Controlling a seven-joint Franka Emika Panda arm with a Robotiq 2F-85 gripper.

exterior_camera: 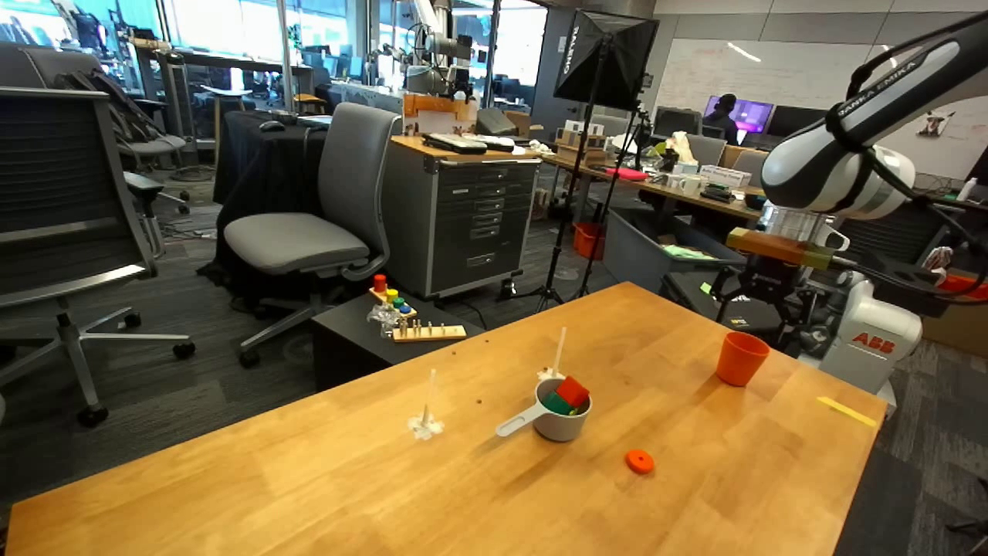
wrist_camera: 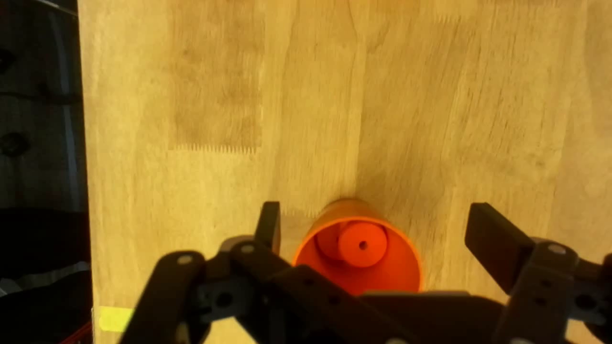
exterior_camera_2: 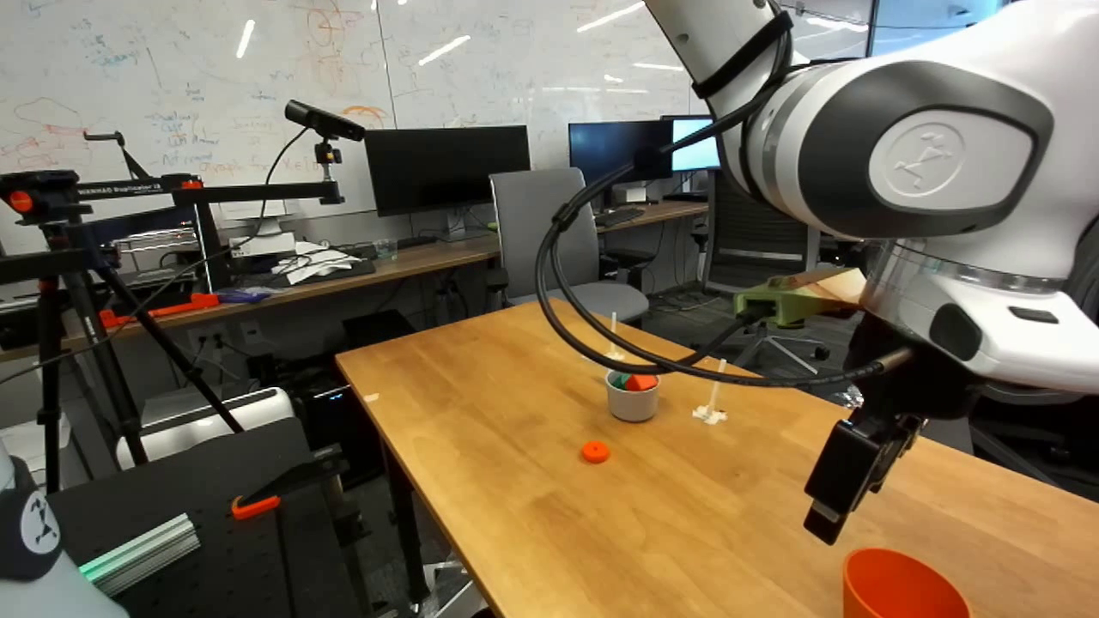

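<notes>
My gripper is open above the orange cup (wrist_camera: 416, 258), its two fingers spread wide with nothing between them. Inside the cup lies an orange disc (wrist_camera: 376, 246) with a small centre hole; at least one more orange piece shows beside it. The cup (exterior_camera: 742, 360) is upright near the table's right end. Another orange disc (exterior_camera: 640, 460) lies flat on bare wood. A grey measuring cup (exterior_camera: 561, 427) with a handle contains a red block (exterior_camera: 573, 391) and a green block (exterior_camera: 556, 403).
Two thin white pegs on whitish bases, the left peg (exterior_camera: 428, 398) and the right peg (exterior_camera: 559, 352), stand on the table near the measuring cup. Yellow tape (exterior_camera: 847, 411) marks the right end. Much of the wooden table (exterior_camera: 370, 491) is clear.
</notes>
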